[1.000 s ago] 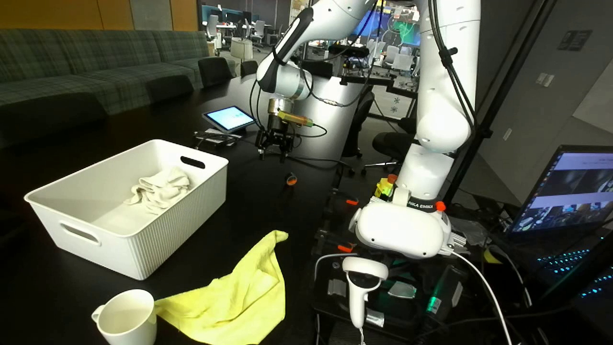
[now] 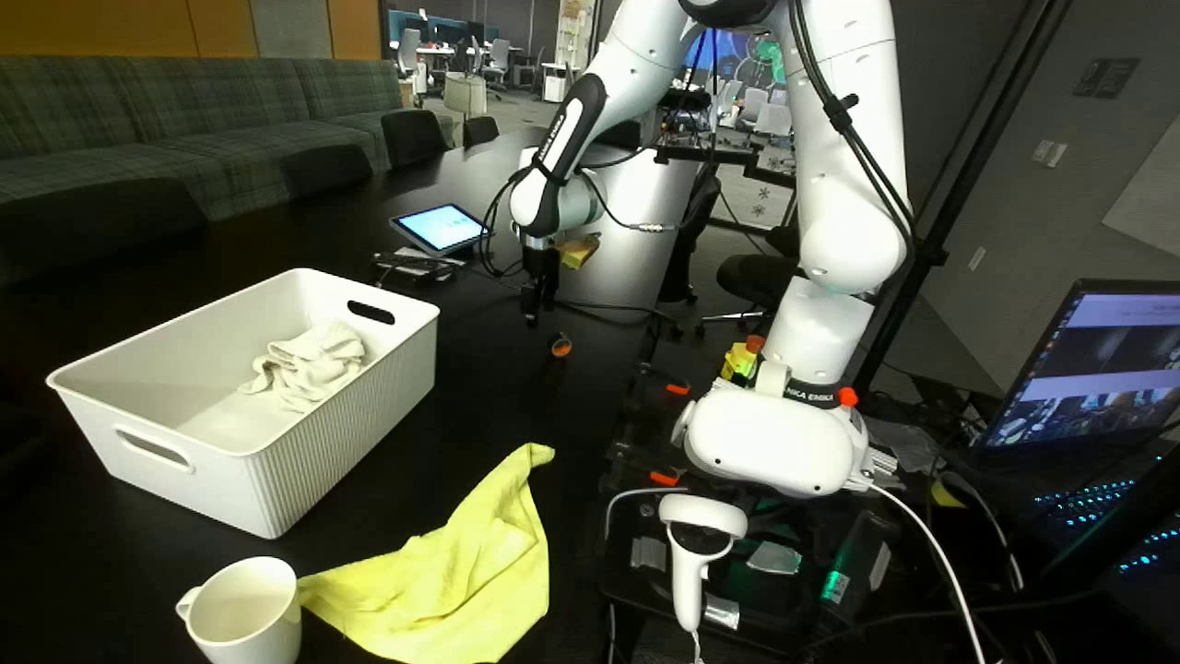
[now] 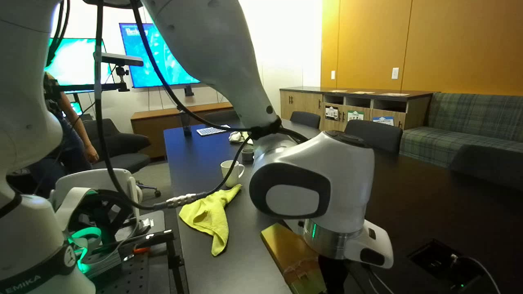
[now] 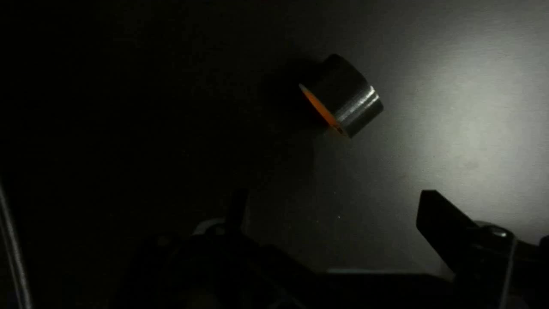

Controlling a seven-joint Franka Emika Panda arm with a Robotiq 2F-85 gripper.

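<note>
A small dark cylinder with an orange inside lies on its side on the black table; exterior view 1 shows this cylinder point(image 2: 560, 347) a short way in front of the arm's hand. In the wrist view the cylinder point(image 4: 345, 95) is above and beyond the fingertips, touching neither. My gripper stands open with a wide gap and only bare tabletop between its fingers. From outside, the gripper point(image 2: 536, 308) points down over the table, its fingers seen nearly edge-on. In exterior view 2 the arm's wrist hides the fingers and the cylinder.
A white bin point(image 2: 354, 426) with a white cloth point(image 2: 315, 365) stands left of the arm. Nearer are a yellow towel point(image 2: 470, 564) and a white mug point(image 2: 249, 614). Behind sit a tablet point(image 2: 442, 228) and cables. Table space around the cylinder is clear.
My hand has turned about its vertical axis, so its fingers now look narrow from exterior view 1, and it has come slightly lower. The cylinder, bin, towel and mug have not moved.
</note>
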